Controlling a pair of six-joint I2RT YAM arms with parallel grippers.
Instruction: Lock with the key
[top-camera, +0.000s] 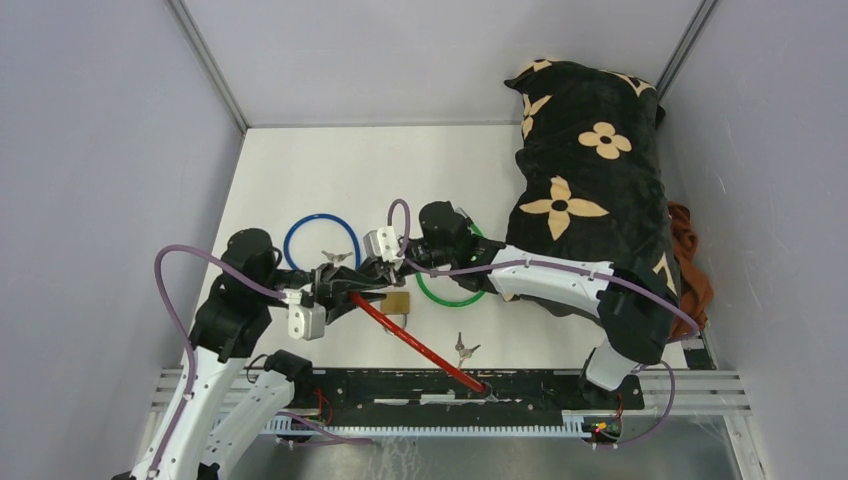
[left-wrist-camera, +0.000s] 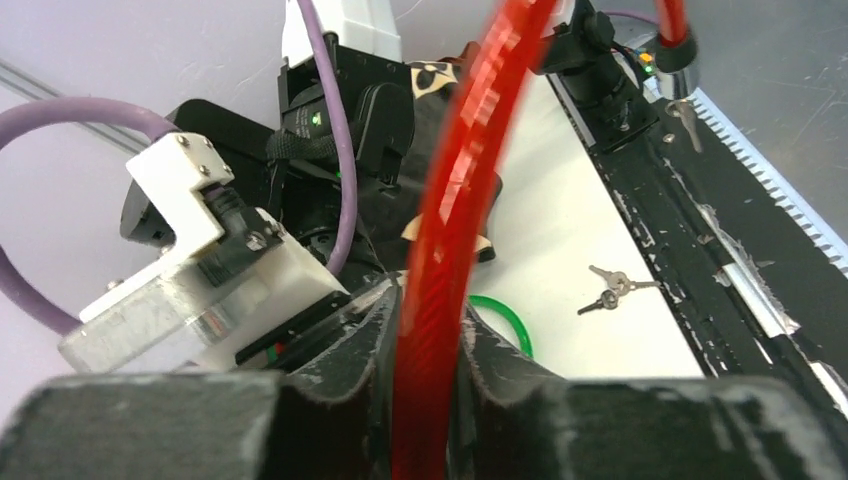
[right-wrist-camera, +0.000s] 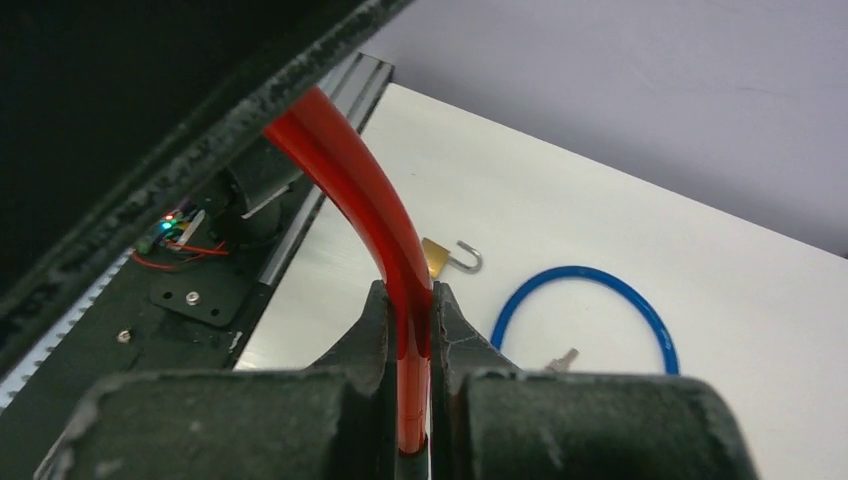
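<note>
A red cable lock (top-camera: 420, 350) runs between my grippers and dangles toward the front edge, a key in the metal end in the left wrist view. My right gripper is shut on the red cable (right-wrist-camera: 385, 230). My left gripper (top-camera: 350, 290) is beside it, the cable (left-wrist-camera: 455, 210) passing between its fingers; whether it grips firmly is unclear. A brass padlock (top-camera: 394, 302) with closed shackle lies below the grippers. Loose keys lie by a blue loop (top-camera: 320, 216) and near the front edge (left-wrist-camera: 615, 285).
A green loop (top-camera: 450, 300) lies under the right arm. A large dark patterned cushion (top-camera: 590, 140) fills the right side of the table. The back left of the white table (top-camera: 350, 165) is clear.
</note>
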